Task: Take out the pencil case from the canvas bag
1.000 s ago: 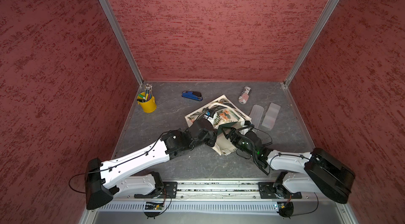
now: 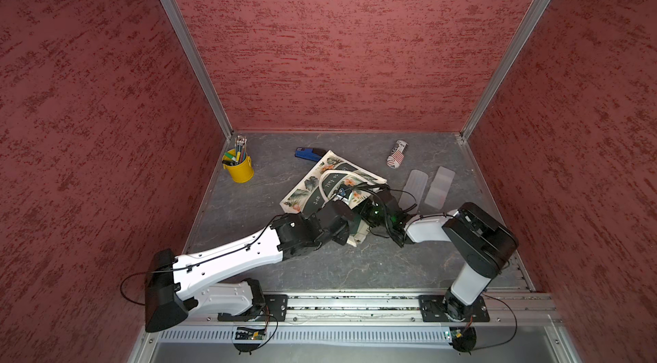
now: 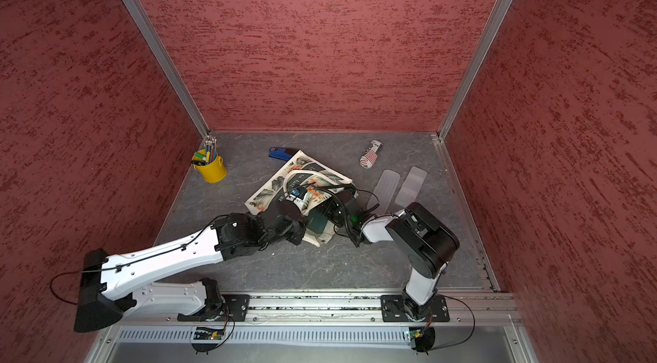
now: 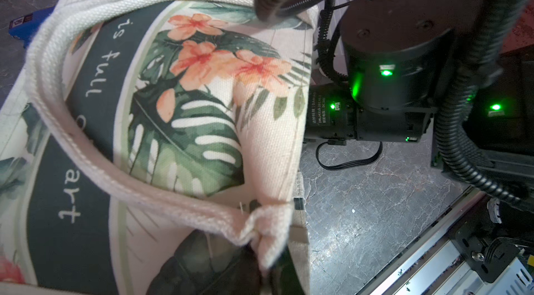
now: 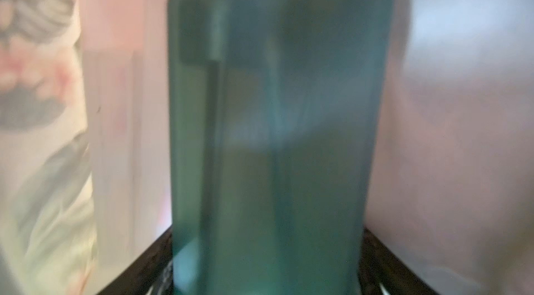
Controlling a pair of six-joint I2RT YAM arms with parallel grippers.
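The canvas bag, printed with flowers and leaves, lies in the middle of the table, its opening toward my right arm. My left gripper is over its front part; its fingers are hidden in its wrist view. My right gripper reaches into the opening. In the right wrist view a translucent dark green case fills the middle, blurred, with dark finger parts at either side of its lower end; whether they grip it is unclear.
A yellow pencil bucket stands at left, a blue stapler behind the bag, a striped pouch at back right, and two translucent lids at right. The front table is clear.
My right arm has moved up and leftward, its gripper deeper into the bag. The bag has shifted left, and my left gripper has moved slightly forward.
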